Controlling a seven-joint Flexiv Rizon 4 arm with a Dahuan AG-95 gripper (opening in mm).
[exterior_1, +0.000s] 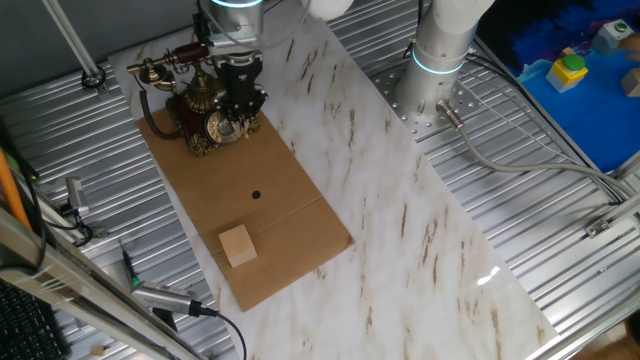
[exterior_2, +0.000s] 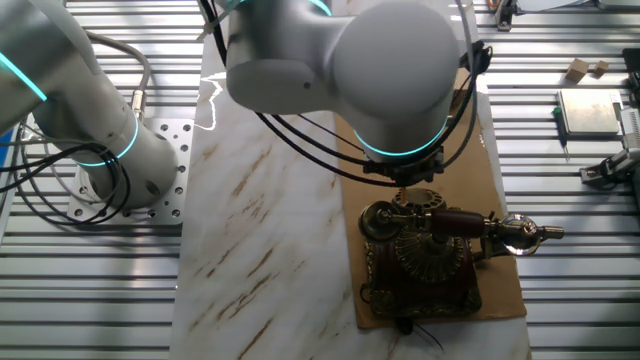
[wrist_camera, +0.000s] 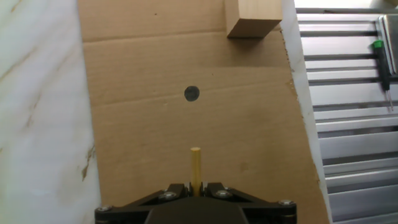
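Observation:
In the wrist view my gripper is shut on a thin yellowish stick (wrist_camera: 196, 163), whose free end points away from the fingers. Exterior view 1 has the gripper (exterior_1: 243, 112) at the vintage telephone (exterior_1: 205, 122), in front of its round dial (exterior_1: 222, 126). Whether the stick touches the dial cannot be told. From the other side, exterior view 2 gives the telephone's dark body (exterior_2: 425, 290) and its handset (exterior_2: 455, 223) resting across the top; there the arm hides the gripper's fingers.
A cardboard sheet (exterior_1: 282, 215) lies under the telephone on the marble-patterned board (exterior_1: 400, 225). On the cardboard are a light wooden block (exterior_1: 237, 245) and a small black disc (exterior_1: 256, 195). The marbled surface towards the robot base (exterior_1: 425, 95) is clear.

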